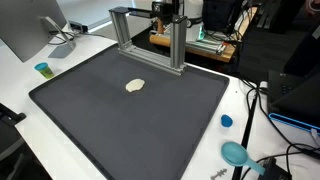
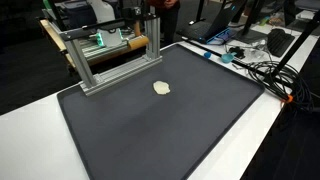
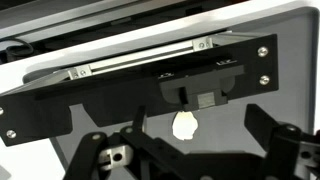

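In the wrist view my gripper stands open, its dark fingers wide apart at the lower edge with nothing between them. Beyond the fingers is a black panel (image 3: 110, 102) with a raised black handle-like piece (image 3: 225, 78) and a small grey patch. A pale, roundish flat piece (image 3: 185, 126) shows past the panel, in the gap between the fingers. In the exterior views this piece (image 1: 135, 85) lies by itself on the dark grey mat (image 2: 150, 120). Neither exterior view shows my gripper clearly.
A metal frame (image 2: 110, 72) stands along one edge of the mat. Beside the mat are a blue lid-like disc (image 1: 227, 121), a teal round item (image 1: 236, 154) and cables (image 2: 265, 72). A small green-and-blue cup (image 1: 44, 70) sits opposite. Most of the mat is bare.
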